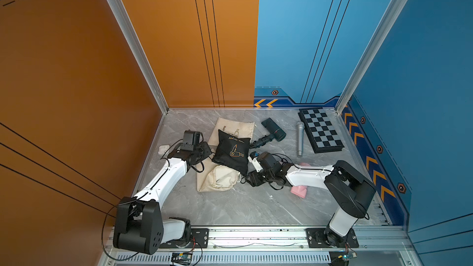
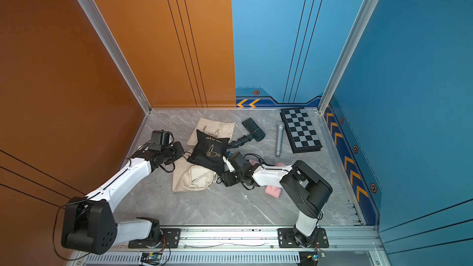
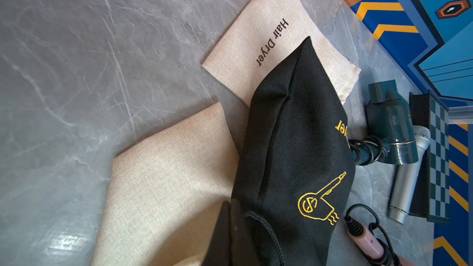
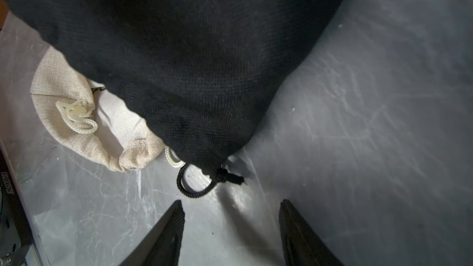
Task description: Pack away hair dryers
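A black "Hair Dryer" bag (image 1: 231, 150) lies across cream bags (image 3: 162, 177) at mid-table. My left gripper (image 1: 202, 155) is at its left side; its fingers look shut in the left wrist view, with the black bag's drawstring between them. My right gripper stands open just short of the black bag's drawstring corner (image 4: 211, 162), nothing between its fingers. A dark green hair dryer (image 1: 273, 129) lies behind the bag, cord wrapped round its handle. A pink hair dryer (image 3: 364, 241) lies to the right, partly hidden by the right arm.
A silver microphone (image 1: 300, 138) and a checkered board (image 1: 320, 130) lie at the back right. A small white object (image 1: 163, 150) is at the left edge. The front of the table is mostly clear.
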